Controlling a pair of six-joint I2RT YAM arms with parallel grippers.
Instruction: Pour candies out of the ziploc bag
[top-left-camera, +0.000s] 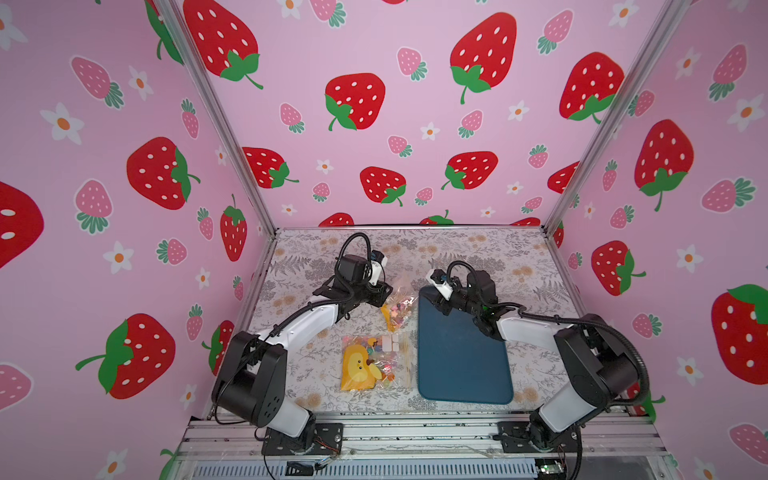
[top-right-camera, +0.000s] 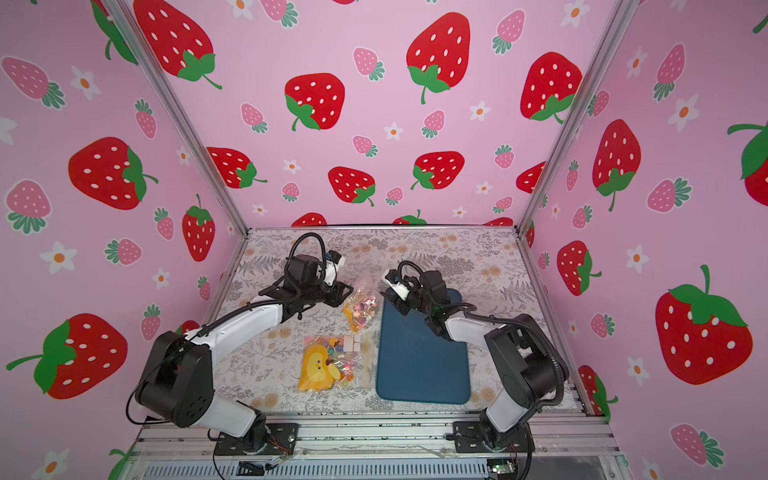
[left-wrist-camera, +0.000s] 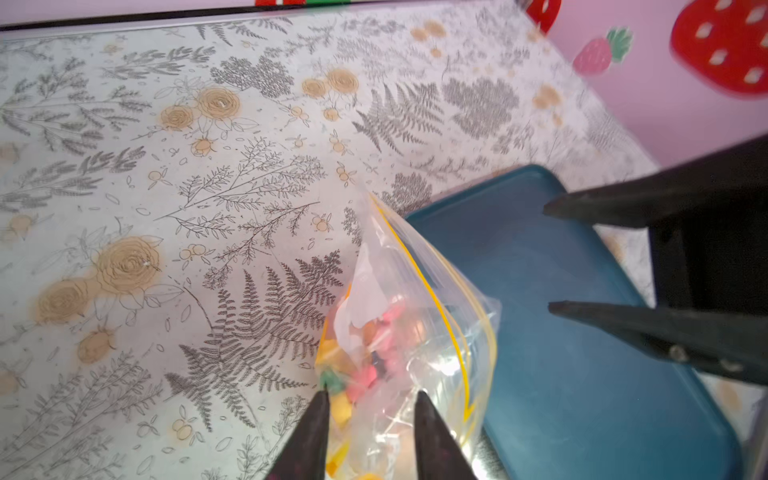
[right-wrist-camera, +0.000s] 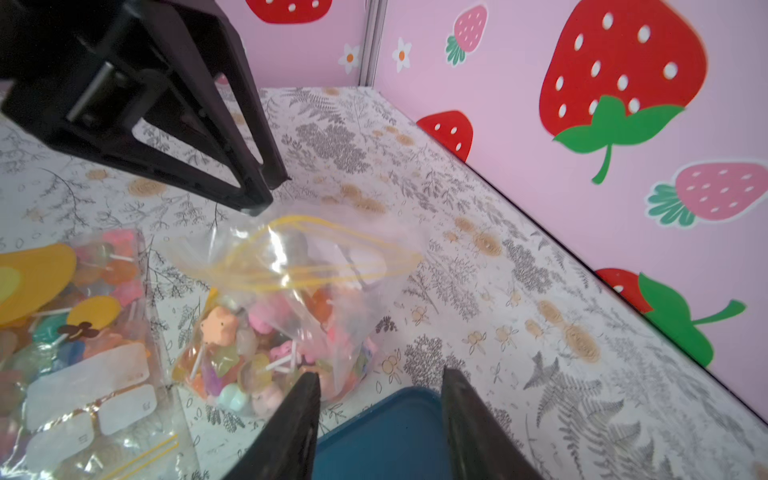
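A clear ziploc bag of candies (right-wrist-camera: 272, 344) stands on the table at the left of the blue tray's far corner, its yellow-lined mouth (right-wrist-camera: 312, 280) spread apart. My left gripper is part open at the bag's left side. Its fingertips overlap the bag in its own wrist view; whether they touch the plastic is unclear. On the other side my right gripper is also part open, over the edge of the tray (top-left-camera: 464, 360), with no plastic between its fingers. The tray is empty where it shows.
Nearer the front, a second candy bag (top-left-camera: 360, 368) with a yellow bear print lies flat, left of the tray. The back of the table (top-left-camera: 408, 248) is clear. Pink walls enclose the table at the back and sides.
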